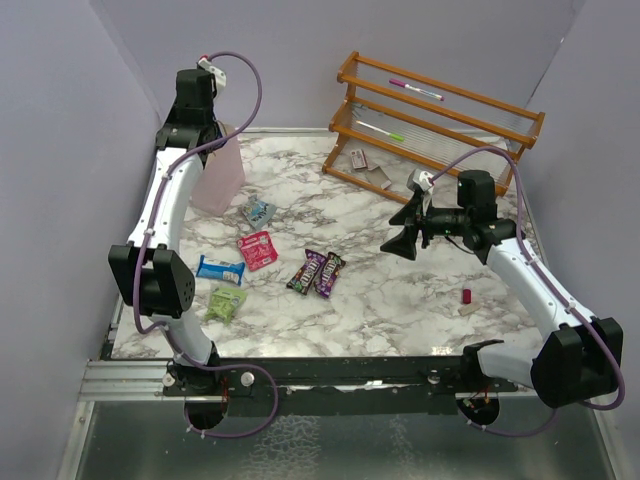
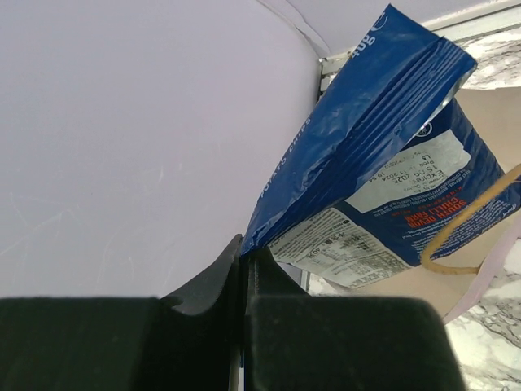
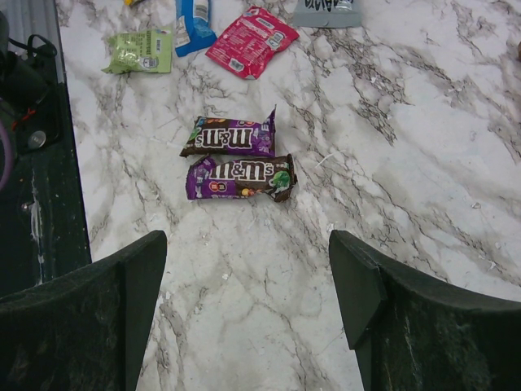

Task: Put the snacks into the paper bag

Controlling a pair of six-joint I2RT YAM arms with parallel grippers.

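My left gripper is over the pink paper bag [image 1: 217, 182], shut on the corner of a blue snack packet [image 2: 350, 122]. The blue packet [image 2: 440, 187] has white labels on its back. My right gripper [image 1: 405, 230] stands apart with nothing between its fingers. On the table lie two purple M&M's packets [image 3: 240, 175], a red packet [image 1: 257, 250], a blue packet [image 1: 221, 270], a green packet [image 1: 226, 303] and a grey packet [image 1: 258, 212].
A wooden two-tier rack [image 1: 440, 104] with pens stands at the back right. A small red object [image 1: 466, 296] lies at the right. The middle of the table has two M&M's packets on it.
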